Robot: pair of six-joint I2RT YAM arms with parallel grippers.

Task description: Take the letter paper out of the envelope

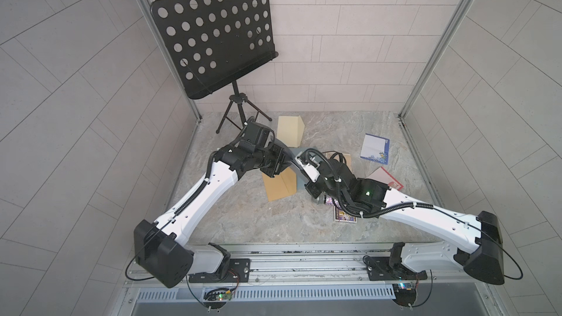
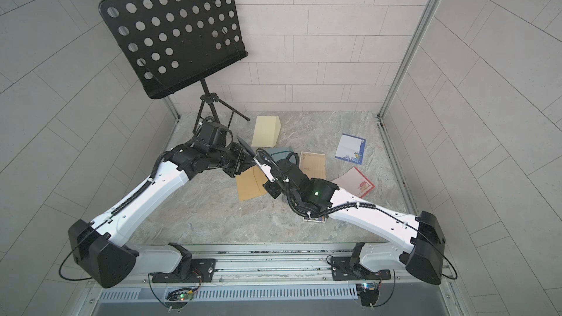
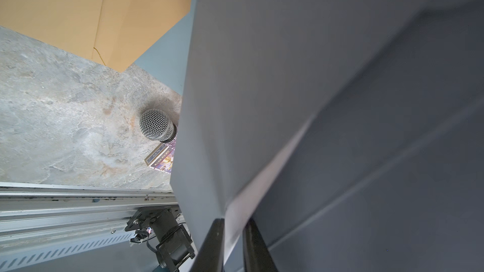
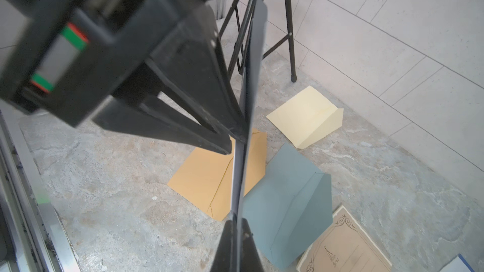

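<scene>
A dark grey envelope [image 3: 297,45] is held upright in the air between my grippers, a pale inner fold showing in the left wrist view; whether that is letter paper, I cannot tell. My left gripper is shut on the envelope, its fingertips at the edge in the right wrist view. My right gripper is shut on the same envelope from the near side, the thin edge running between its fingers.
Below lie an orange envelope [image 4: 196,176], blue-grey envelope [image 4: 287,211], cream envelope [image 4: 302,115], patterned card [image 4: 342,241] and microphone [image 3: 156,123]. A music stand [image 1: 213,32] stands back left; white-blue and red-edged stationery [image 1: 374,147] lie right.
</scene>
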